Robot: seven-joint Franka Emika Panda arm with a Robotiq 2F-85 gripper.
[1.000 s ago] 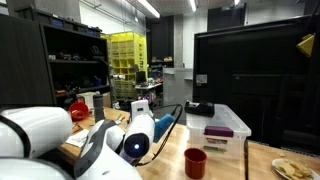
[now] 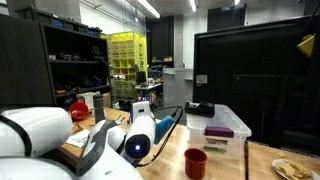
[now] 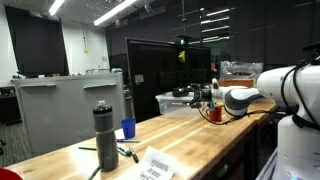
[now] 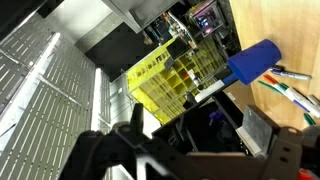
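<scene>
My gripper shows at the bottom of the wrist view. Its two dark fingers stand well apart, and only background and table show between them. Beyond them on the table lies a blue cup [image 4: 255,62], with several markers [image 4: 292,96] near it. From the second exterior view, the same blue cup [image 3: 128,128] is at the left part of the table. A red cup [image 2: 195,163] stands on the wood in front of the arm in the first exterior view. The arm hides much of the gripper in that view.
A clear storage bin [image 2: 217,130] with a black item [image 2: 203,109] on its lid stands behind the red cup. To its right is a plate of food [image 2: 293,168]. A dark bottle [image 3: 105,136] and a white object [image 3: 155,164] occupy the left table; the middle is clear.
The arm's white and black links have shifted very slightly. The cup, bin and plate have not moved.
</scene>
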